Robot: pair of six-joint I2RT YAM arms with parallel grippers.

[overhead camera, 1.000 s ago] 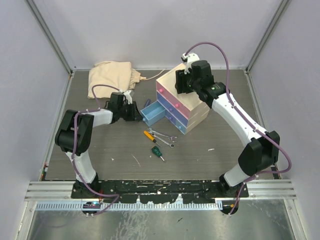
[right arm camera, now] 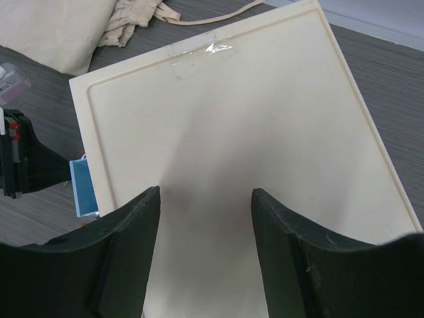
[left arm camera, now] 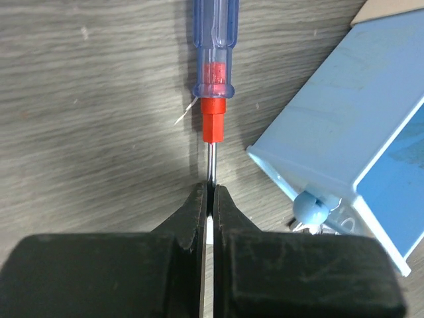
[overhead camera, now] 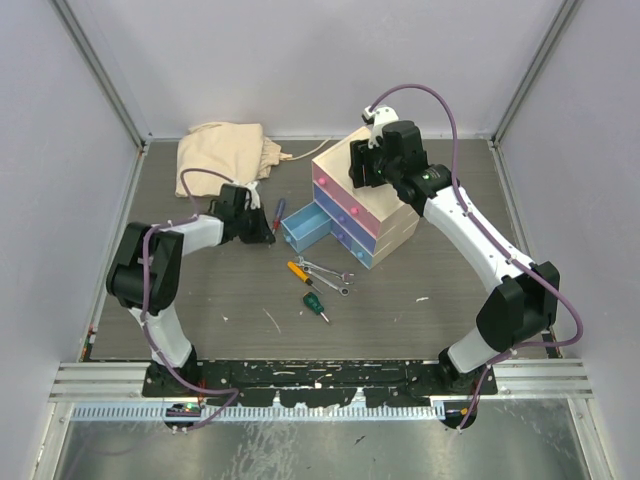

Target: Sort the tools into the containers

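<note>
A screwdriver with a clear blue handle and red collar has its metal shaft pinched near the tip by my left gripper, which is shut on it. From above, that screwdriver lies just left of the pulled-out blue drawer. The drawer's interior looks empty in the top view. On the wood in front of the drawers are an orange screwdriver, silver wrenches and a green screwdriver. My right gripper stands open over the cabinet's pale top, nothing between its fingers.
The drawer cabinet also has closed pink and lilac drawers. A cream cloth bag lies at the back left. Bare table extends across the front left and right.
The left fingers have closed on the screwdriver shaft. Lately the left gripper and screwdriver have shifted left, away from the blue drawer, whose knob now shows clear beside them. The right arm stays put.
</note>
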